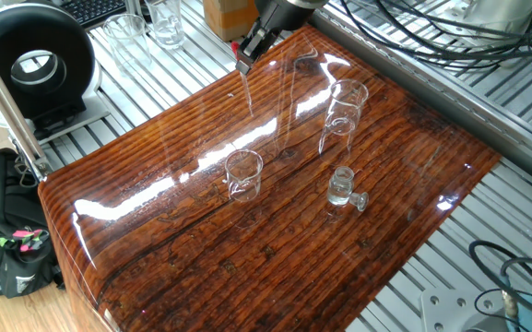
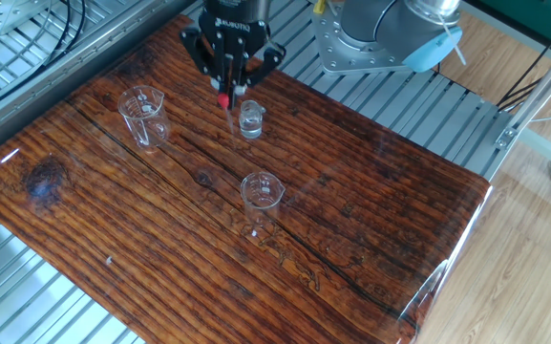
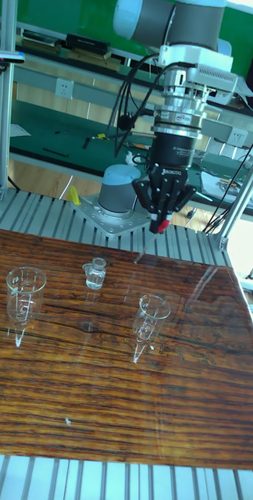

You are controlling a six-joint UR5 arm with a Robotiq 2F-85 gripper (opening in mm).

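My gripper is shut on a dropper, its red bulb showing at the fingertips. The dropper's thin clear tube slants downward above the wooden board, clear of the vessels. A small glass bottle holding clear liquid stands open on the board, its glass stopper lying beside it. Two clear beakers stand upright: one beaker near the board's middle, the other beaker closer to the metal rail. Whether liquid fills the dropper cannot be made out.
The glossy wooden board has free room around the vessels. Off the board stand more glass beakers, a cardboard box and a black ring-shaped device. A metal rail runs along one edge.
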